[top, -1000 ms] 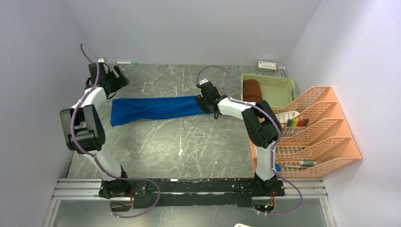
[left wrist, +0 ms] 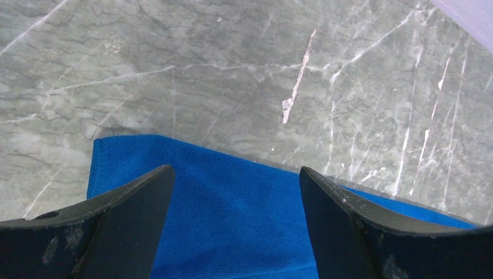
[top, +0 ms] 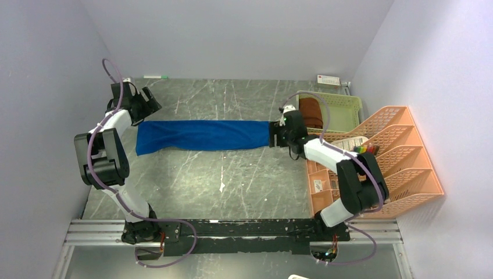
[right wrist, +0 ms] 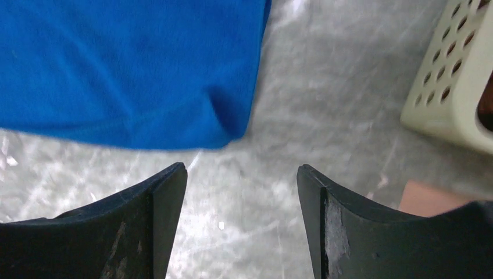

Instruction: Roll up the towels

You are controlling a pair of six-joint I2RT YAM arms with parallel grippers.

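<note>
A blue towel [top: 209,135] lies as a long flat strip across the table, its near edge uneven. Above its left end my left gripper [top: 156,99] hangs with fingers apart; in the left wrist view the towel's corner [left wrist: 134,154] shows between and beyond them. At the towel's right end is my right gripper [top: 273,134], open and empty. The right wrist view shows a small fold at a towel corner [right wrist: 227,125], just beyond the fingertips. A rolled brown towel [top: 310,113] rests in the green basket [top: 347,106].
An orange organizer [top: 431,186] with several markers [top: 367,149] stands at the right, beneath the right arm. A small white box [top: 328,79] and a green-capped marker [top: 156,77] lie along the back edge. The table's front middle is clear.
My right gripper has moved rightward from over the towel to its right end. That end's near edge now lies lower and straighter. My left arm has shifted only slightly.
</note>
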